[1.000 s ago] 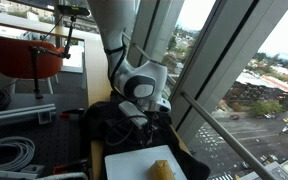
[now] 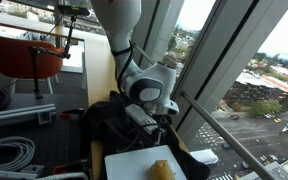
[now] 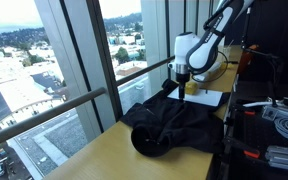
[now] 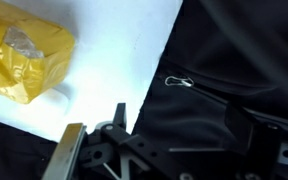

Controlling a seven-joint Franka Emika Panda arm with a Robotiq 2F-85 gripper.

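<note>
A yellow taped package with a silvery patch rests on a white board in the wrist view. It also shows in exterior view 1 as a yellow lump. Black cloth with a metal zipper pull lies along the board's edge. My gripper is open, its fingers wide apart and nothing held between them. It hangs above the border of board and cloth, with the package off to the left in the wrist view.
Tall windows with a metal rail run along one side of the wooden table. Coiled cables lie on dark equipment opposite. A red chair stands farther back. Bare table shows in front of the cloth in exterior view 2.
In exterior view 1 the arm's lower part and gripper have shifted a little right and down, closer to the board and package. The package and board have stayed put.
</note>
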